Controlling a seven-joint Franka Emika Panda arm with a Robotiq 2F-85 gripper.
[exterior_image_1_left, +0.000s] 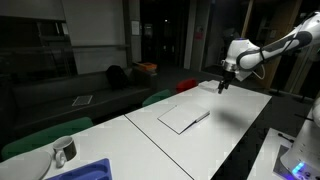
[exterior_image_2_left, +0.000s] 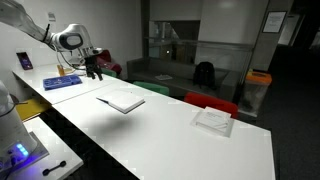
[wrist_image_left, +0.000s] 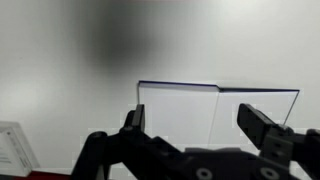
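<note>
An open white-paged book with dark edges lies flat on the white table. In the wrist view the book is below my gripper, its pages partly hidden by the fingers. Those fingers stand wide apart, open, with nothing held between them. Seen from outside, my gripper hangs in the air above the table, clear of its surface. The second exterior view shows the gripper high up, with the book lying on the table.
A white box stands near the table's far edge. At the opposite end are a grey mug, a white plate and a blue tray. Red and green chairs line one side. Much of the table is bare.
</note>
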